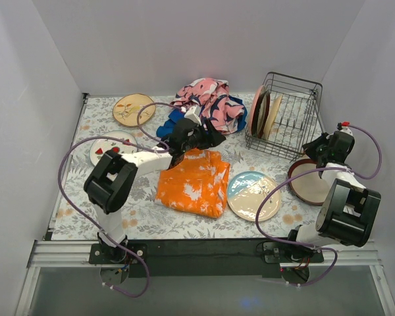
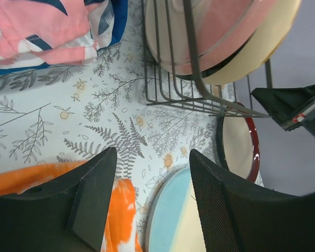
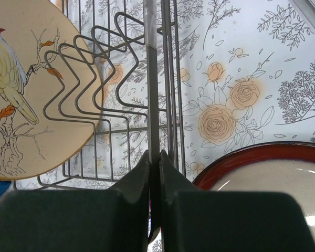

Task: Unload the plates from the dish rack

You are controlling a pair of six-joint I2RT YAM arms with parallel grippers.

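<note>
At the back right stands the wire dish rack [image 1: 295, 118], with several plates [image 1: 263, 113] upright along its left side. In the right wrist view, my right gripper has its fingers closed around the rack's rim bar; a yellow bird plate [image 3: 37, 100] leans to the left. My left gripper [image 1: 215, 135] hovers left of the rack, near the pink cloth. Its fingers stand apart in the left wrist view, with nothing between them. Flat on the table lie a blue-rimmed plate [image 1: 253, 196] and a brown-rimmed plate [image 1: 309, 182].
An orange cloth [image 1: 194, 184] covers the middle front. Behind it, a pink patterned cloth [image 1: 207, 99] is heaped on blue fabric. Farther left lie a yellow plate [image 1: 133, 110] and a strawberry plate [image 1: 115, 146]. The right wall is close to my right arm.
</note>
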